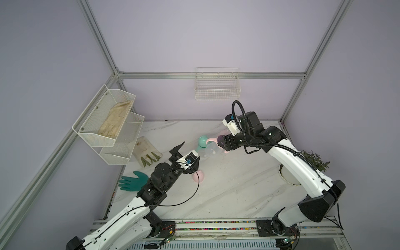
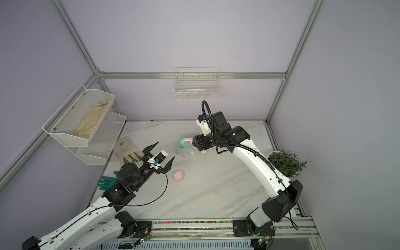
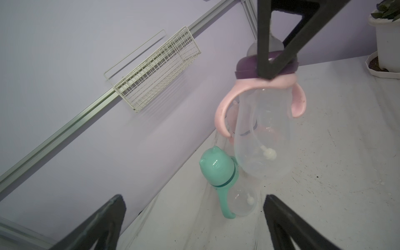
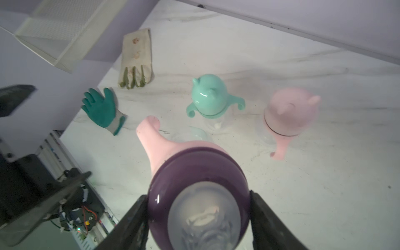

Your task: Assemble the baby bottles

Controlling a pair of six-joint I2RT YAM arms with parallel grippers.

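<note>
My right gripper (image 1: 225,142) has a clear bottle (image 3: 264,125) with pink handles, purple collar (image 4: 198,164) and teat between its fingers, held upright above the marble table. Behind it stand a teal-capped bottle (image 4: 210,93) and a pink-capped bottle (image 4: 291,110). A round pink part (image 2: 178,175) lies at the middle front of the table. My left gripper (image 2: 160,156) stands open and empty to the left of the held bottle.
Two gloves (image 4: 100,108) (image 4: 135,60) lie at the left under a white wall shelf (image 1: 108,125). A plant (image 2: 287,162) sits at the right edge, and a wire basket (image 1: 216,83) hangs at the back. The right front of the table is clear.
</note>
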